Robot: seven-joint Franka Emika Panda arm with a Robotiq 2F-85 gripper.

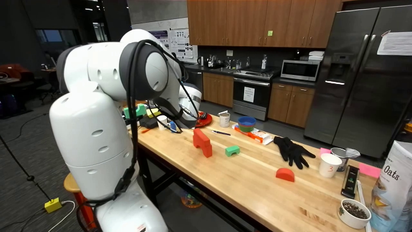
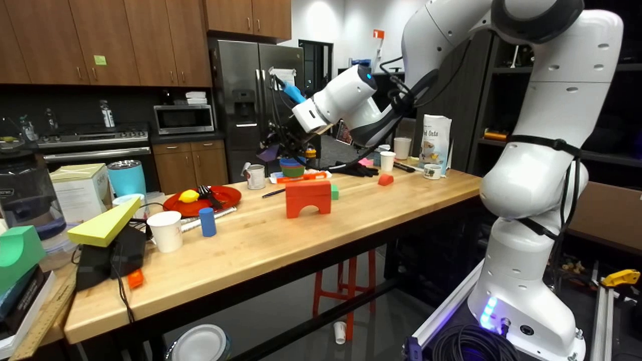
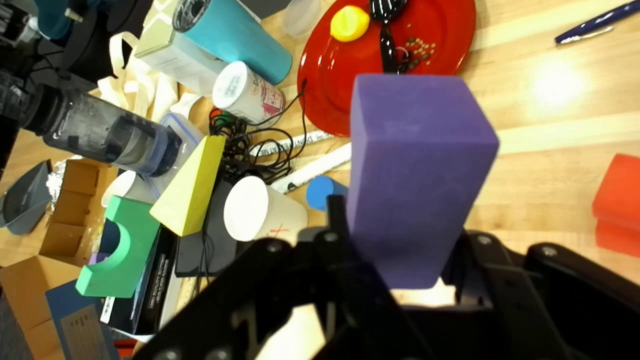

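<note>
A purple rectangular block (image 3: 420, 180) is held between the black fingers of my gripper, which is shut on it. In exterior view 2 the purple block (image 2: 269, 153) shows as a small dark patch under the wrist, raised above the table's far side; the gripper there is dark and hard to make out. The arm hides both in exterior view 1. On the table stands a red arch structure (image 1: 202, 143), apart from the gripper. Close by it sits a small green arch block (image 1: 232, 150), and farther right lies a red half-round block (image 1: 285, 174).
A red plate (image 3: 327, 78) bears a lemon and a black utensil. White cup (image 3: 264, 213), blue cylinder (image 3: 324, 192), yellow wedge (image 3: 192, 186) and green curved block (image 3: 123, 246) crowd the table's left end. Black gloves (image 1: 293, 152) lie farther right. Bare wood spans the front middle.
</note>
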